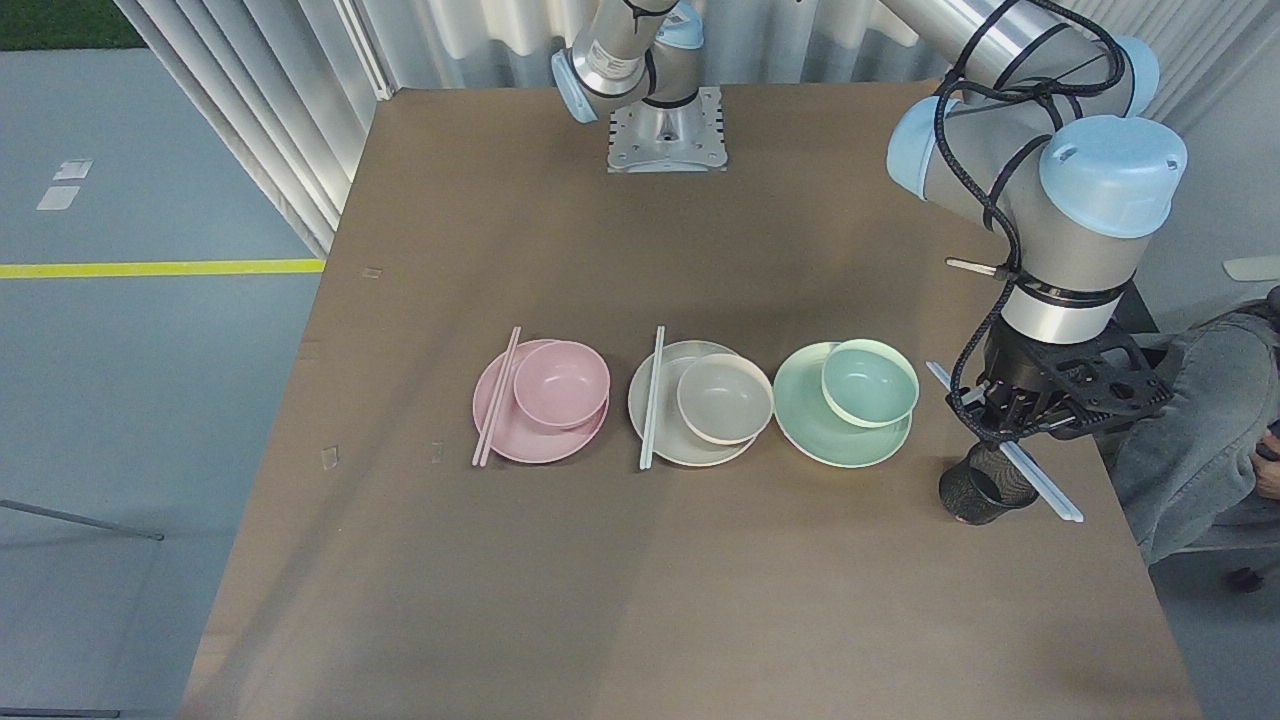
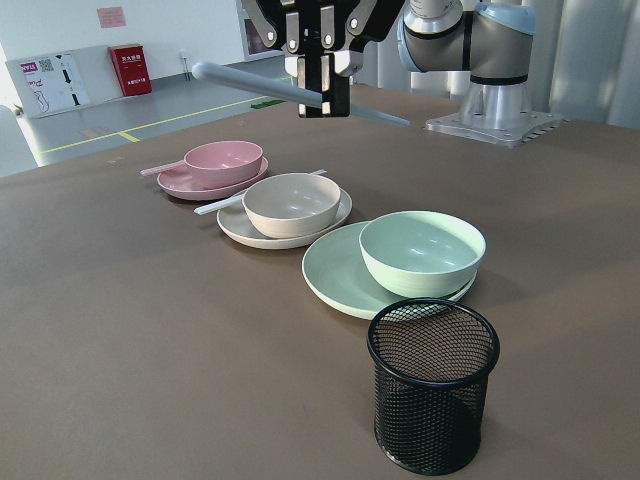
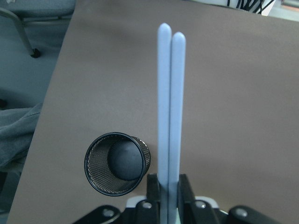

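Note:
My gripper is shut on a pair of light blue chopsticks, held level in the air above the black mesh pen holder, which stands empty on the table. In the front view the chopsticks reach past the holder toward the table's right edge. Left of the holder, the green bowl sits on its green plate, with no chopsticks on it.
The grey bowl and pink bowl sit on matching plates, each with chopsticks alongside. My arm's base is at the back. A seated person is beyond the right edge. The front of the table is clear.

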